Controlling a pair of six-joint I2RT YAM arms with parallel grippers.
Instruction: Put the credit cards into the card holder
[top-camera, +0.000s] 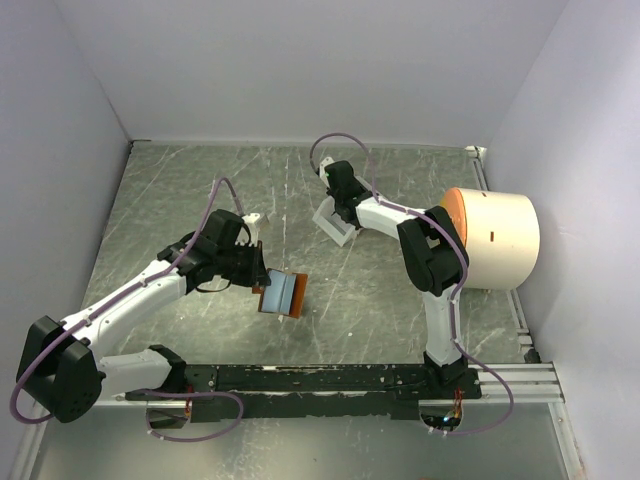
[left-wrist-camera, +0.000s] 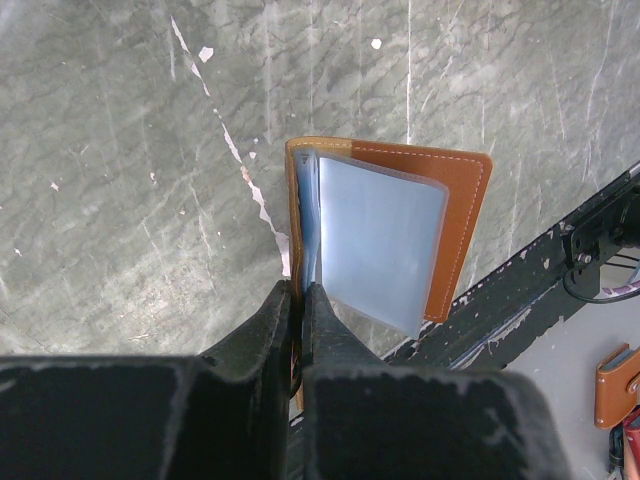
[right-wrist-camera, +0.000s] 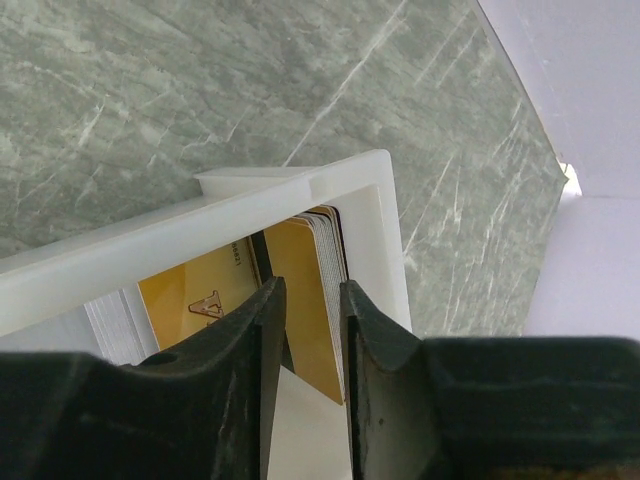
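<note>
The brown card holder (left-wrist-camera: 460, 215) stands spread apart, its clear bluish sleeves (left-wrist-camera: 380, 240) fanned out. My left gripper is shut on one cover and some sleeves at its edge. In the right wrist view a white tray (right-wrist-camera: 160, 240) contains gold-faced credit cards (right-wrist-camera: 305, 310) standing on edge; several are stacked near its right end wall. Over them, my right gripper is part open. The fingers straddle a gold card face, with one fingertip beside the stack's edges. Whether they touch any card, I cannot tell. From above, my right arm covers much of the tray (top-camera: 328, 228).
A large cream cylinder (top-camera: 505, 240) stands at the table's right edge. Bare table (top-camera: 200, 180) lies around the holder and left of the tray. A dark rail (top-camera: 310, 378) runs along the front edge.
</note>
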